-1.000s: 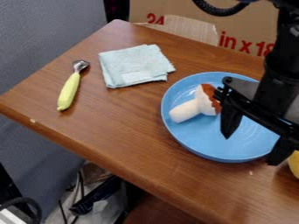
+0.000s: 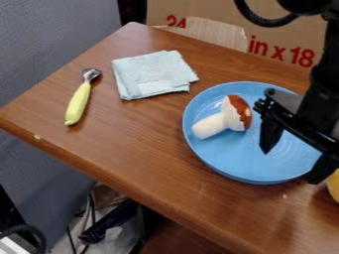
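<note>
A white toy mushroom with a brown, spotted cap lies on its side on a blue plate. My black gripper hangs over the right part of the plate, to the right of the mushroom and apart from it. Whether its fingers are open or shut is hard to make out. To the left lie a folded pale blue cloth and a scoop with a yellow-green handle.
A cardboard box stands behind the wooden table. Something yellow is partly visible at the right edge. The table's middle left is bare, and its front edge drops to cables below.
My gripper has shifted right and slightly up, uncovering more of the mushroom's cap and the plate. The mushroom, cloth and scoop have stayed put.
</note>
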